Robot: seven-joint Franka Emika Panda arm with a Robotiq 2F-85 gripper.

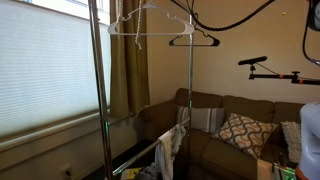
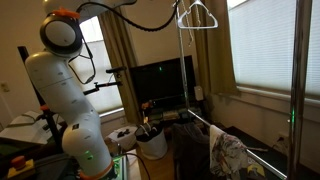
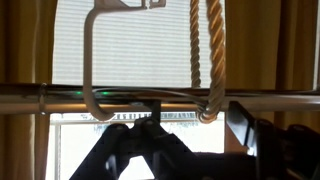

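In the wrist view my gripper stands part open, its dark fingers (image 3: 150, 140) spread apart below a shiny horizontal rod (image 3: 270, 100). A twisted tan rope (image 3: 216, 55) hangs down to the rod between the fingers in the picture; whether they touch it I cannot tell. Left of it, a pale hook-shaped piece (image 3: 88, 60) curves down past the rod. A white hanger (image 1: 150, 33) and a black hanger (image 1: 195, 43) hang at the top of the first exterior view. The second exterior view shows a white hanger (image 2: 197, 15), with the gripper itself out of frame.
The upright metal posts (image 1: 102, 90) of the rack stand close by. A pale cloth (image 1: 167, 150) drapes over its lower bar. Behind are a brown sofa (image 1: 215, 155), a window blind (image 1: 45, 70) and curtains (image 1: 128, 60). The white arm (image 2: 70, 100) rises at left.
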